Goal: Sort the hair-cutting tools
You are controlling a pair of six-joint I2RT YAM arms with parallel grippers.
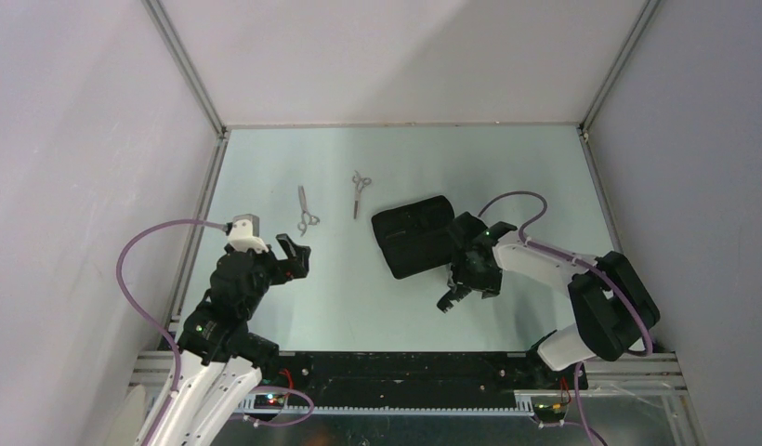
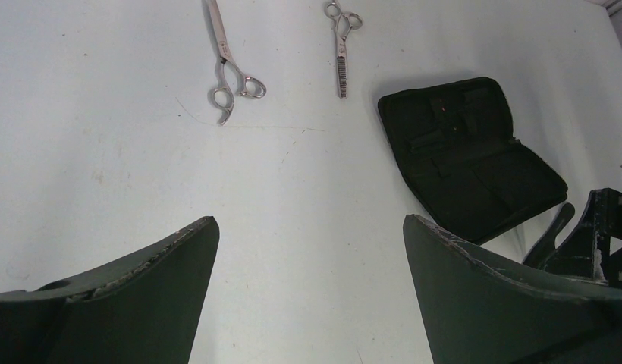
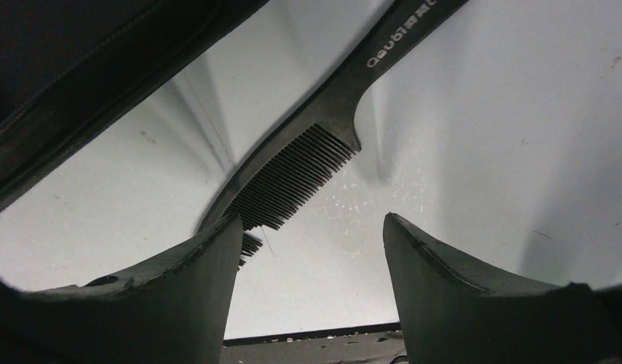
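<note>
A black comb point(image 3: 300, 144) lies flat on the table beside the open black case point(image 1: 391, 243). Over the comb stands my right gripper, its fingers wide apart and holding nothing; from above, the arm hides much of the comb point(image 1: 449, 300). Left of the case are two silver scissors: plain-looking ones point(image 1: 304, 209) further left, and thinning scissors point(image 1: 359, 190) with a toothed blade point(image 2: 341, 74). My left gripper is open and empty at the table's left side, nearer the front than both scissors. The case point(image 2: 467, 152) looks empty.
The table point(image 1: 349, 307) is bare between the left gripper and the case. A dark strip point(image 1: 405, 372) runs along its front edge, and walls stand at both sides and the back.
</note>
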